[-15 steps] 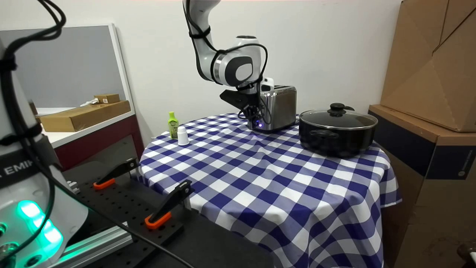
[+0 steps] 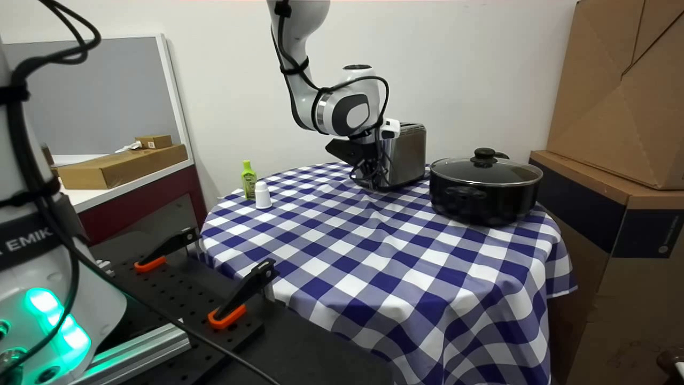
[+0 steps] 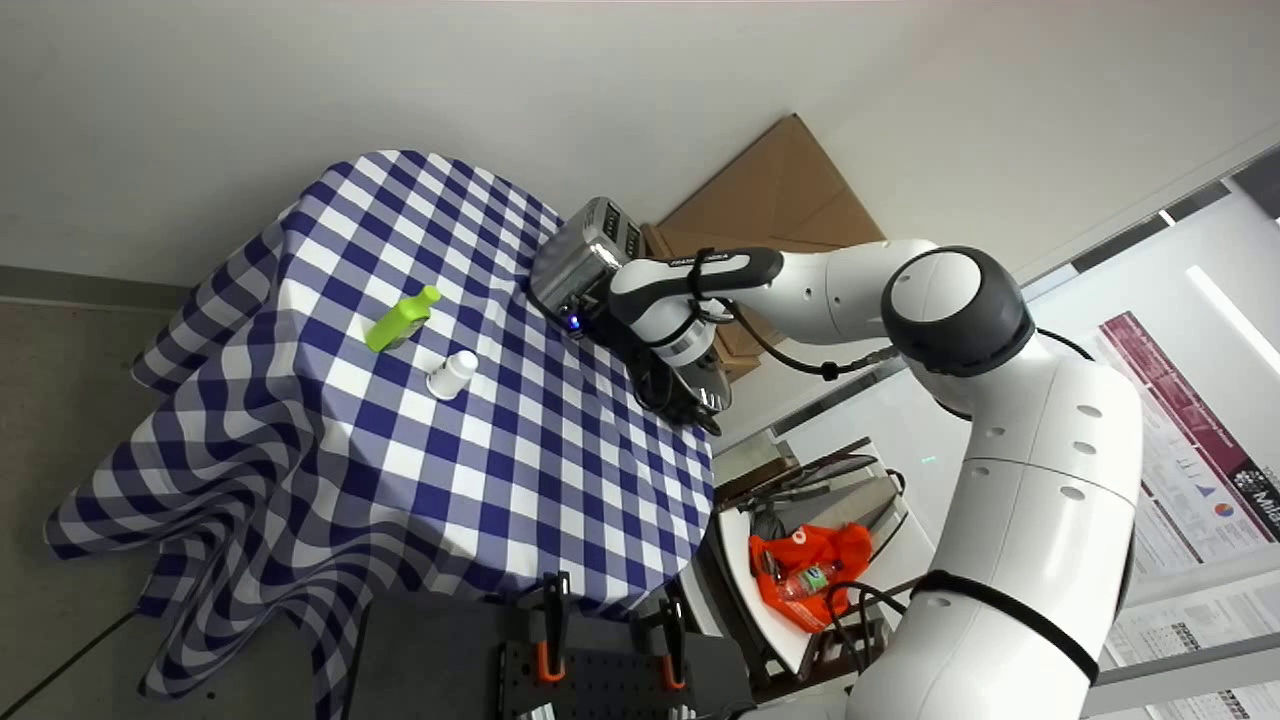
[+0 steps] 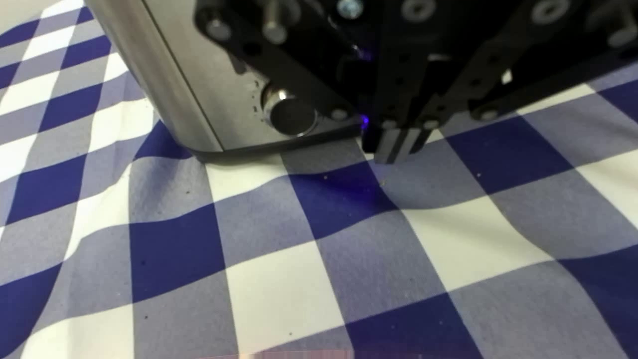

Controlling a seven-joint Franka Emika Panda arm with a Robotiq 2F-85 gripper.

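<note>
A silver toaster (image 2: 407, 154) stands on the checked tablecloth near the wall. Its lower front, with a round knob (image 4: 291, 113), fills the upper left of the wrist view. My gripper is shut, its fingertips low over the cloth and to the right of that knob. Nothing shows between the fingers. Part of the toaster's front is hidden behind the gripper's dark linkage, so I cannot tell whether the fingers touch it. The second exterior view shows the toaster (image 3: 576, 266) from above, with the arm's wrist beside it.
A black lidded pot (image 2: 484, 192) sits to the toaster's right. Further left are a green bottle (image 2: 248, 179) and a white cup (image 2: 263, 195). The tablecloth (image 2: 359, 247) between them is bare. Cardboard boxes (image 2: 619, 96) rise beyond the table's right edge.
In the first exterior view, my arm and gripper have moved lower and slightly right, along the toaster's front. The toaster, pot, bottle and cup look unmoved.
</note>
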